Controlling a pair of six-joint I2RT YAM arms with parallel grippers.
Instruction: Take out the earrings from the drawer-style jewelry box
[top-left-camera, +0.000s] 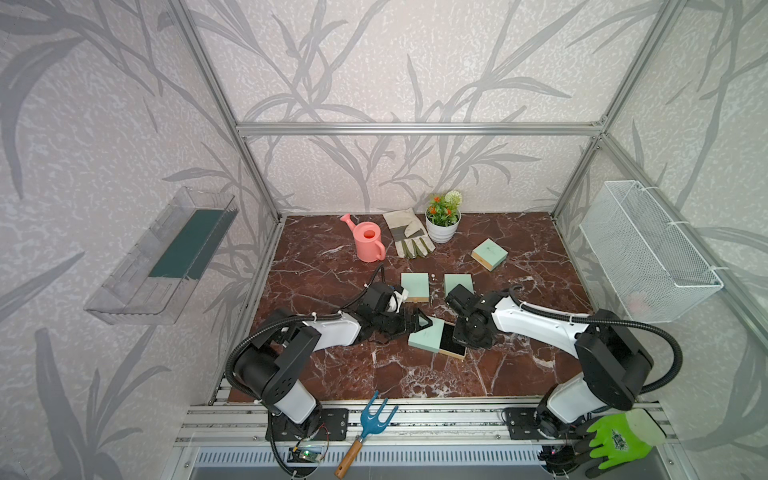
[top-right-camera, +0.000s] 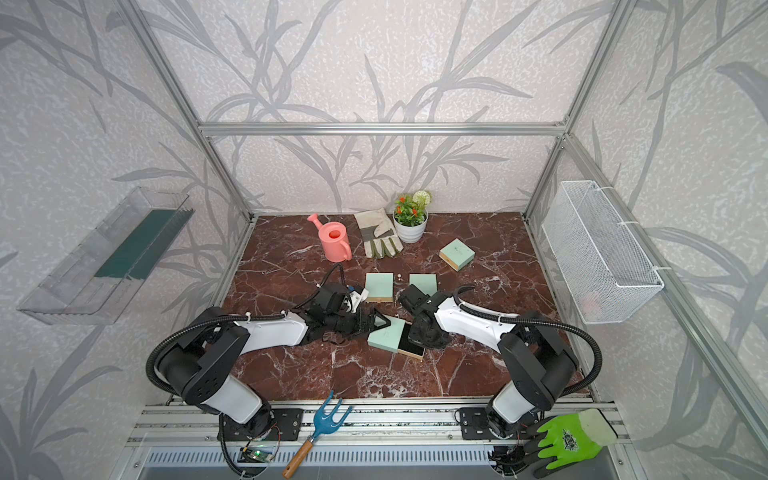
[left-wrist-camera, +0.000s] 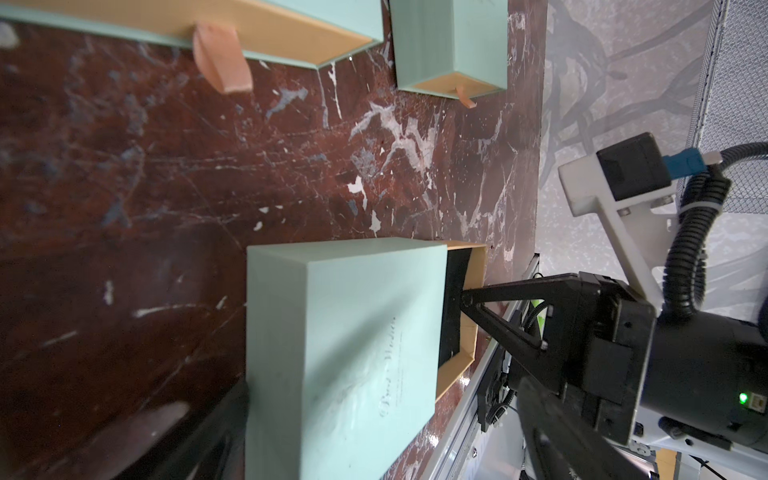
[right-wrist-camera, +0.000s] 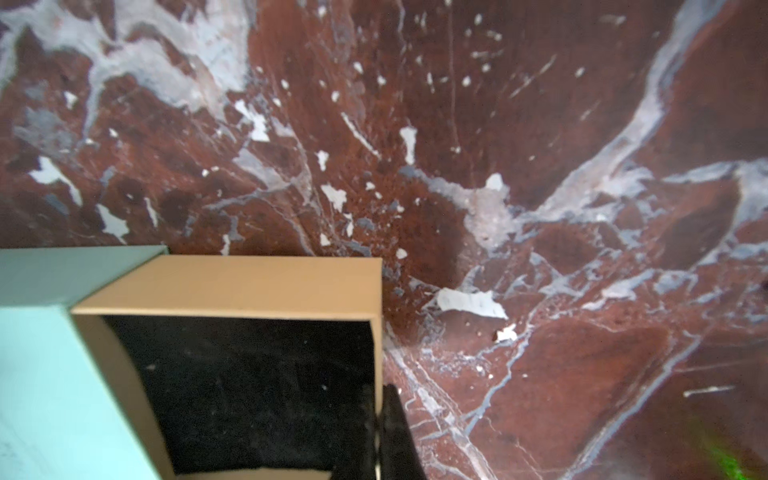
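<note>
A mint-green box sleeve (left-wrist-camera: 372, 320) lies at the front middle, its tan drawer (right-wrist-camera: 240, 288) partly out on the right. Only black lining shows in the exposed part of the drawer. My left gripper (top-left-camera: 422, 321) is open, its blurred dark fingers (left-wrist-camera: 216, 440) around the sleeve. My right gripper is shut, its tips against the drawer's outer end; whether the thin wall sits between them is hidden. Two small pale specks, perhaps earrings (top-left-camera: 433, 277), lie on the table between two farther boxes.
Two closed mint boxes, one left (top-left-camera: 415, 285) and one right (top-left-camera: 457, 283), stand just behind; another box (top-left-camera: 489, 253) is at the back right. A pink watering can (top-left-camera: 369, 241), work gloves (top-left-camera: 409, 233) and a flowerpot (top-left-camera: 441, 230) line the rear.
</note>
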